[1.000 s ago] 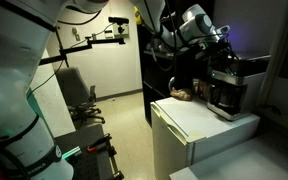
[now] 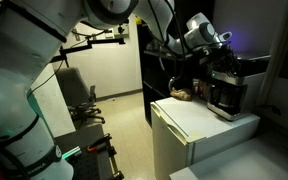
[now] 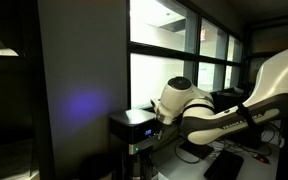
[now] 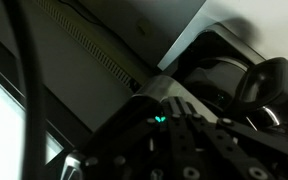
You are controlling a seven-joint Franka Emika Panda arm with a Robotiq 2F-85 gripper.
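Observation:
A black and silver coffee maker (image 2: 227, 92) stands on the white counter in exterior view 1. My gripper (image 2: 222, 66) is at its top, close against the upper front part; whether it touches cannot be told. From the wrist camera, a glossy black carafe (image 4: 209, 72) with a thick handle (image 4: 271, 88) shows below. The dark gripper fills the lower middle of that view. It looks shut, and nothing shows between its fingers. In exterior view 2 the gripper end is small and dark, its details lost.
The white cabinet top (image 2: 189, 117) has clear room in front of the coffee maker. Some brownish items (image 2: 184, 94) sit toward its back left. Windows line the wall behind the arm (image 3: 209, 122), and an office chair (image 2: 84, 108) stands on the floor.
The arm's upper links have shifted slightly in exterior view 1. The gripper stays at the top of the coffee maker, which has not visibly moved.

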